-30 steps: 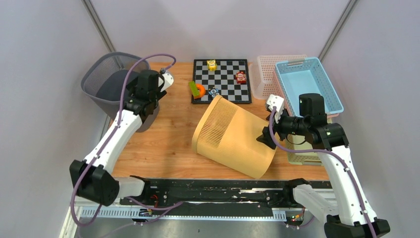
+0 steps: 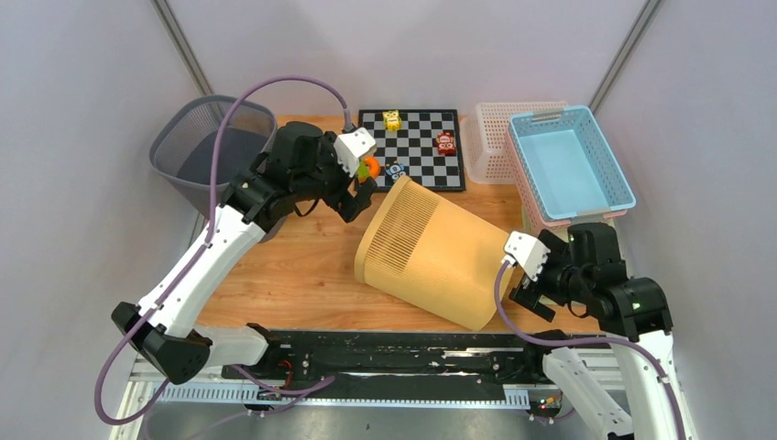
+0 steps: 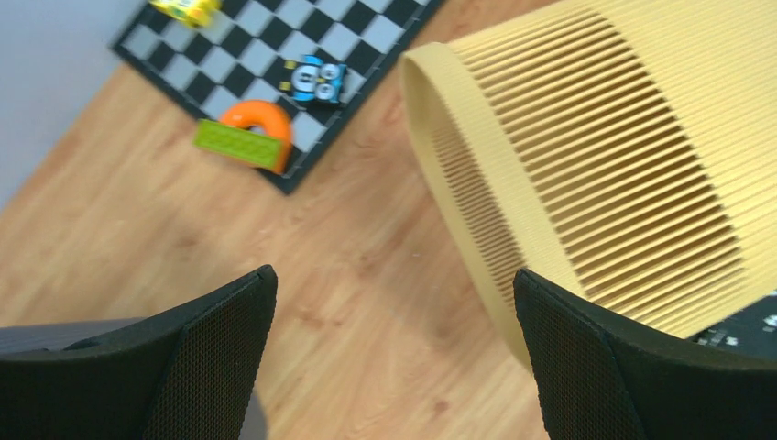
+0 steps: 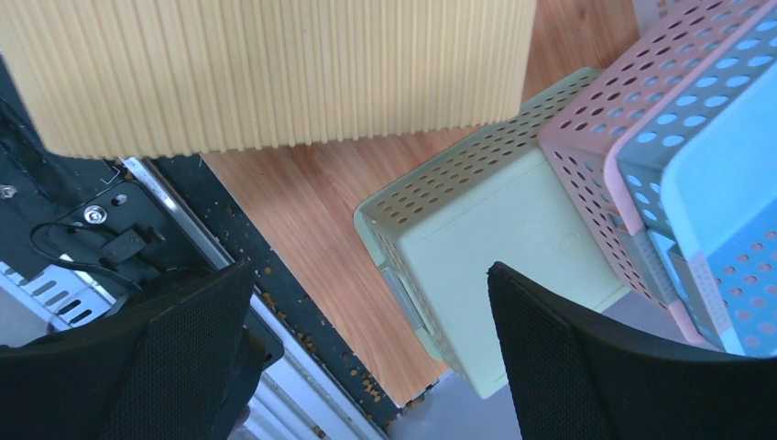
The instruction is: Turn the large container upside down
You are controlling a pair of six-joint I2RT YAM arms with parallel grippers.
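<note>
A large yellow ribbed container lies on its side on the wooden table, slotted end toward upper left. My left gripper is open above and just left of that end; in the left wrist view the container's rim shows past its fingers, with nothing held. My right gripper is open by the container's right end, whose ribbed side appears ahead of its fingers in the right wrist view.
A chessboard with small toys is behind. Stacked pink and blue baskets and a pale green basket stand right, a grey bin left. Bare table lies left of the container.
My left gripper has moved right and toward the container's upper-left end. My right gripper has moved right and toward the front edge. The container has not visibly moved.
</note>
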